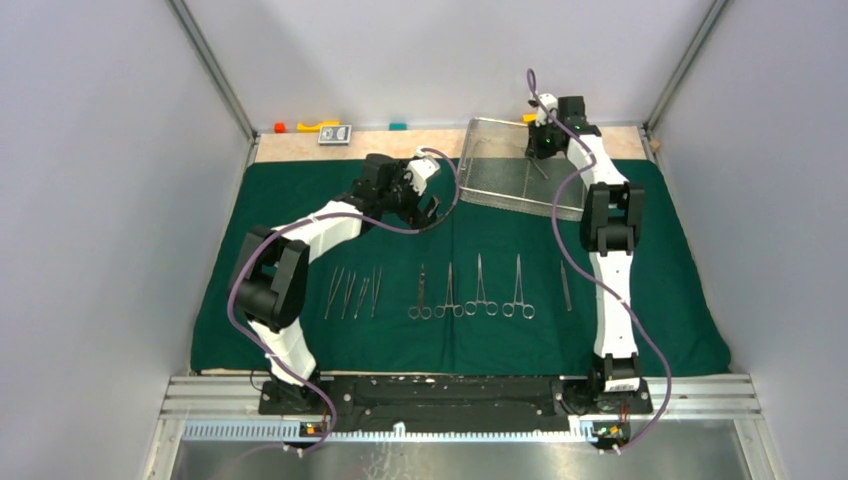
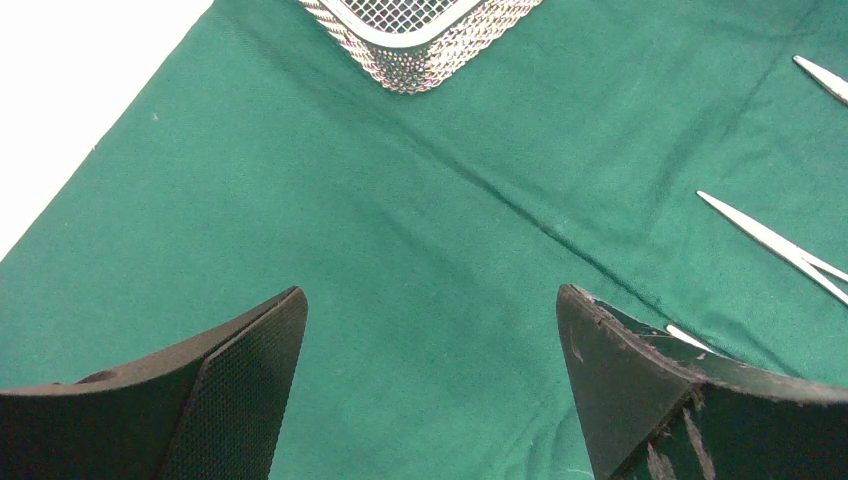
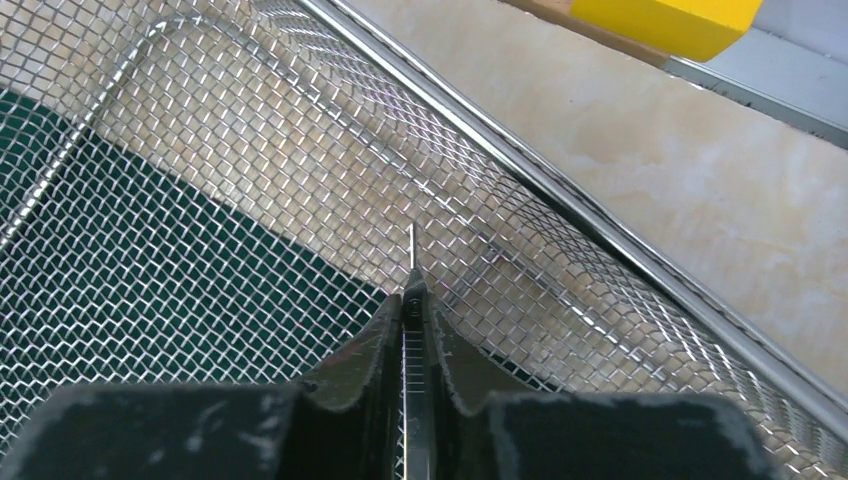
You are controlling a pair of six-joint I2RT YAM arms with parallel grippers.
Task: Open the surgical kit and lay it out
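Inside the wire mesh tray [image 1: 510, 203], near the middle of its far side, my right gripper [image 1: 535, 157] points down. A slim metal instrument [image 1: 541, 171] shows there beside its fingers. In the right wrist view, the instrument's thin end [image 3: 412, 240] lies over the mesh, and its flat body runs back between the close-set fingers [image 3: 372, 335]; whether they grip it is unclear. My left gripper [image 1: 425, 215] hovers over the cloth left of the tray, open and empty. Laid out on the green cloth are tweezers [image 1: 350, 290], scissors [image 1: 421, 295], ring-handled clamps [image 1: 481, 290] and a slim handle [image 1: 566, 288].
The tray's raised metal rim [image 3: 560, 200] runs close beside the right fingers. Behind stand a yellow block [image 3: 670, 25], a small boxed item [image 1: 335, 135] and a teal block [image 1: 398, 127]. Bare cloth lies between tray and instrument row, and at the far right.
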